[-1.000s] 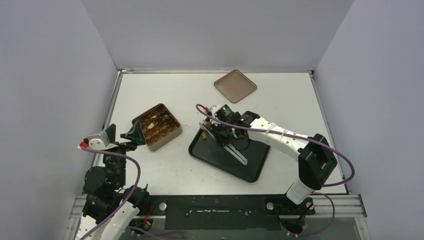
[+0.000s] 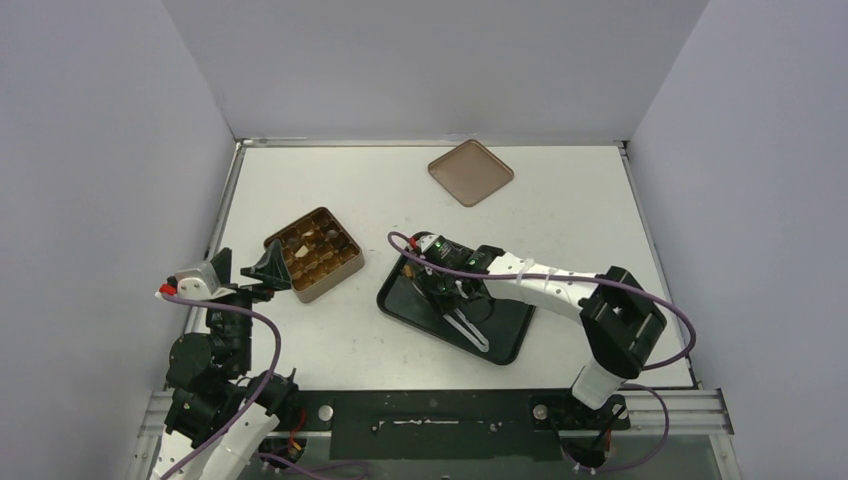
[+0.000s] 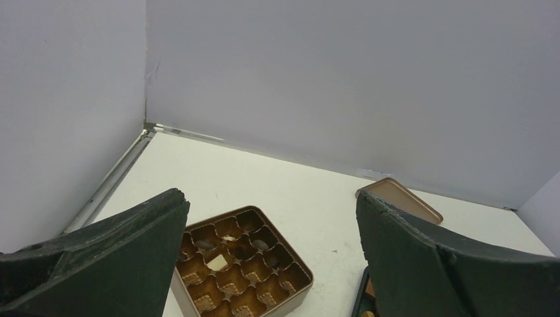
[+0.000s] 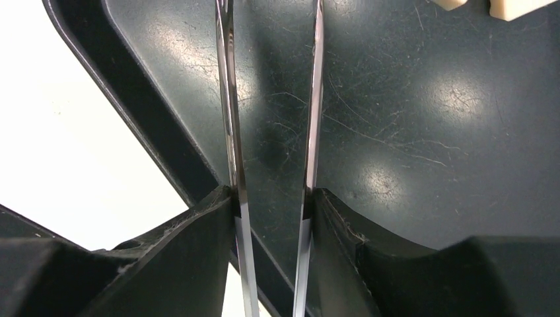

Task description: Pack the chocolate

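Note:
The chocolate box [image 2: 352,262], partly filled with brown, grey and pale pieces, sits left of the dark tray [image 2: 505,340]. My left gripper [image 2: 245,262] is open beside the box, its empty fingers framing it in the left wrist view. My right gripper is low over the dark tray, part open, its long metal tongs [image 4: 310,132] apart with bare tray between them in the visible stretch; their tips are out of frame. Two pale pieces [image 4: 512,5] show at the upper right of that view.
An empty tan tray [image 2: 470,172] lies at the back centre. The white table is clear at the back left and right. Grey walls enclose the sides and back.
My right gripper has moved lower in the top view, toward the front of the dark tray, over the last second. The left arm and box are unchanged.

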